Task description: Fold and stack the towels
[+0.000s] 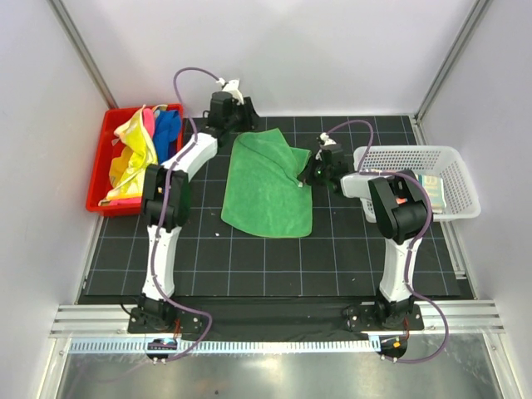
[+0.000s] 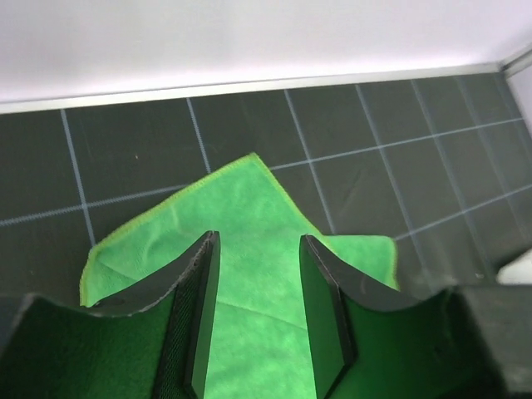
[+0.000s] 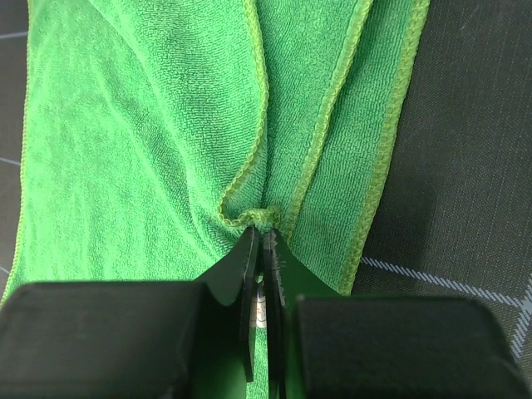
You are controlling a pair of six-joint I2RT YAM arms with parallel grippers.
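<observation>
A green towel (image 1: 268, 199) is spread on the dark tiled table in the top view, its far right corner drawn over toward the near side. That corner's stitched edge is pinched by my right gripper, shut on it at the towel's right side. In the left wrist view, the far edge of the towel (image 2: 224, 216) makes a peak, with a small flap to its right. My left gripper is part open above the towel's far left corner, nothing between its fingers.
At left stands a red bin (image 1: 100, 170) heaped with yellow, blue and pink cloths. A white basket (image 1: 465, 179) holding folded items is at right, under the right arm. The near part of the table is bare.
</observation>
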